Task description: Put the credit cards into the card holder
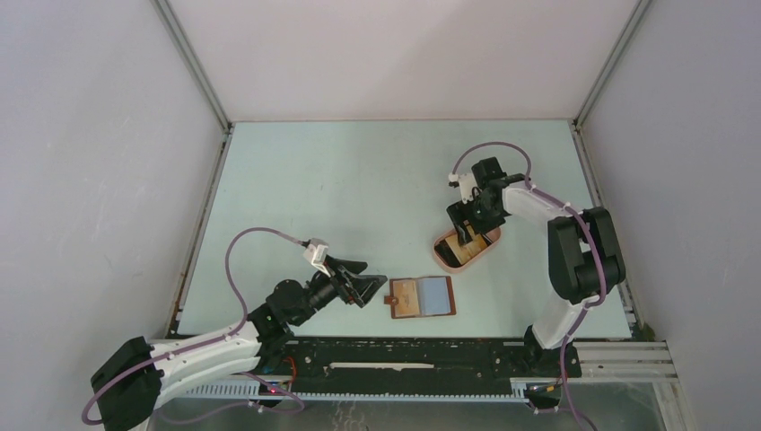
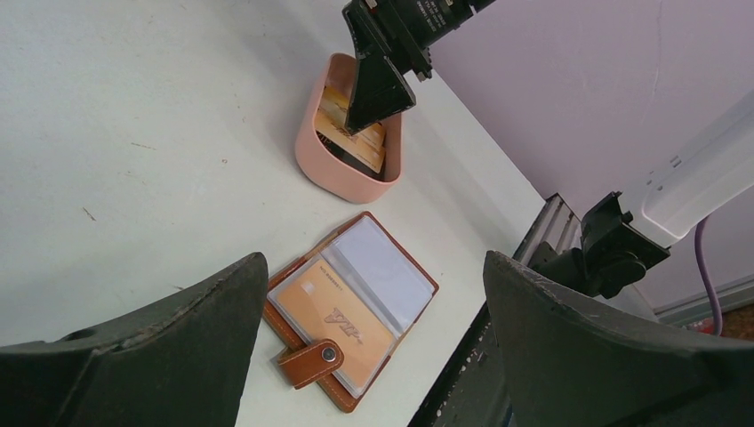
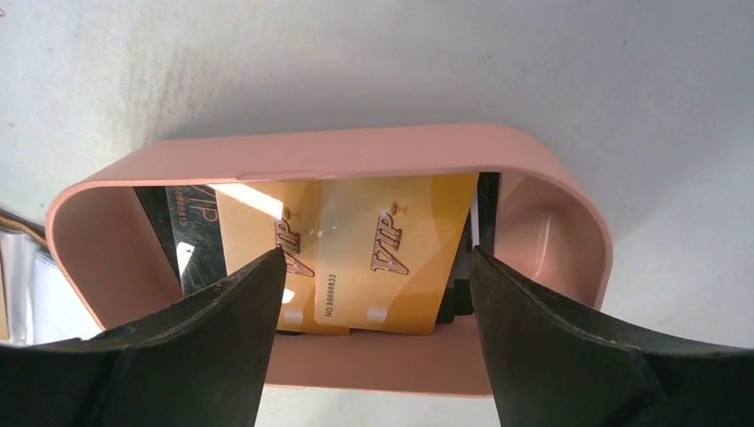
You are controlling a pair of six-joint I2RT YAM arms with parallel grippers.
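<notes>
In the right wrist view, gold VIP cards (image 3: 391, 253) and a dark card (image 3: 197, 233) lie inside the pink bin (image 3: 356, 153). My right gripper is open over the bin, its fingertips on either side of the gold cards and nothing gripped. The brown card holder (image 2: 320, 358) lies spread flat on the table. A gold card (image 2: 331, 311) shows under its one clear sleeve, while the other sleeve (image 2: 378, 267) looks pale and empty. My left gripper (image 1: 376, 273) stands open and empty, just left of the holder (image 1: 388, 301) in the top view.
The bin's raised wall (image 2: 347, 185) surrounds the cards closely. The holder's strap (image 2: 311, 363) sticks out at its left end. Much of the table (image 1: 305, 180) at the left and back is bare.
</notes>
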